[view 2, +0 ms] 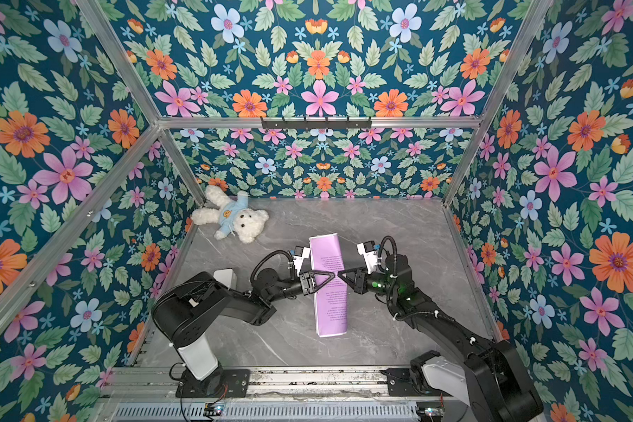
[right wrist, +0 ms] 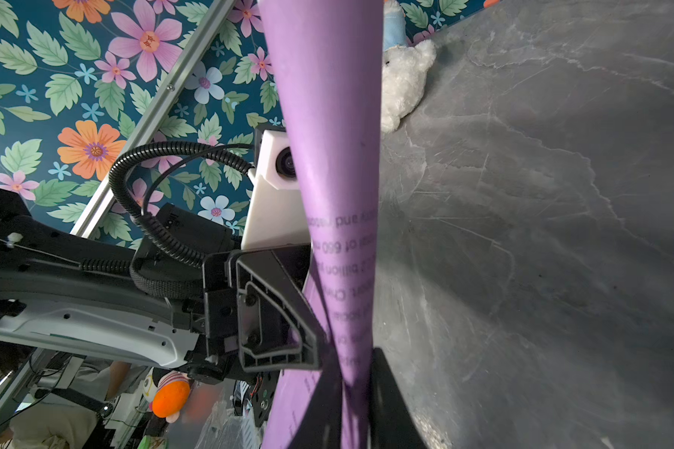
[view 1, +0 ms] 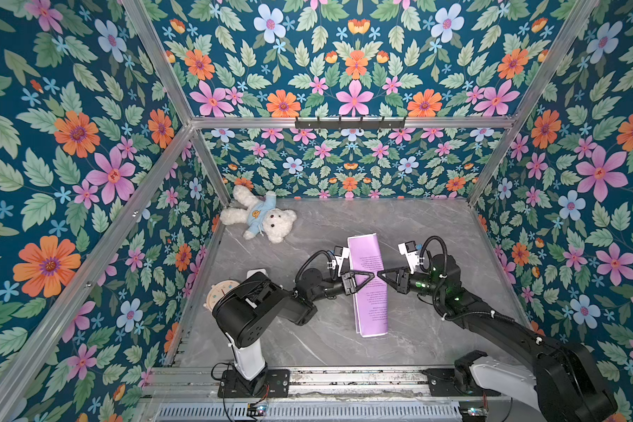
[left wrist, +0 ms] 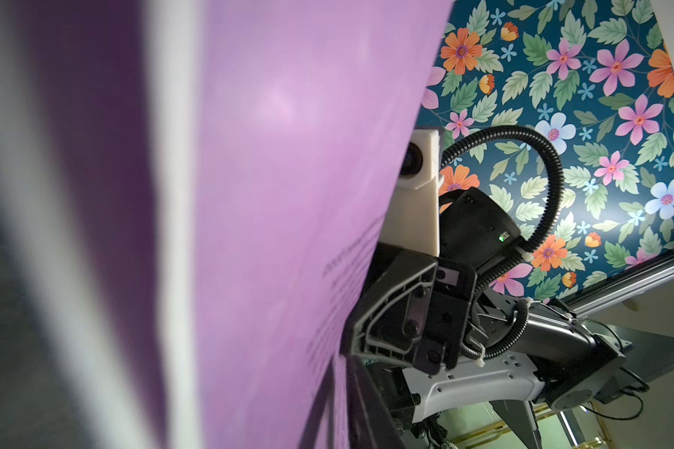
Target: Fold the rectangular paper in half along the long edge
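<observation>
The purple paper (view 1: 370, 313) is folded into a long strip, running front to back above the table, with white edges along its left side. My left gripper (view 1: 368, 277) is over the strip's middle from the left, and my right gripper (view 1: 383, 273) meets the paper's right edge from the other side, which looks curved up in the right wrist view. In both wrist views the fingertips are blurred against the paper, so whether either holds it is unclear.
A white teddy bear (view 2: 246, 221) in a blue shirt lies at the back left. A beige round object (view 1: 219, 292) is partly hidden by the left arm. The back right of the table (view 1: 436, 218) is clear.
</observation>
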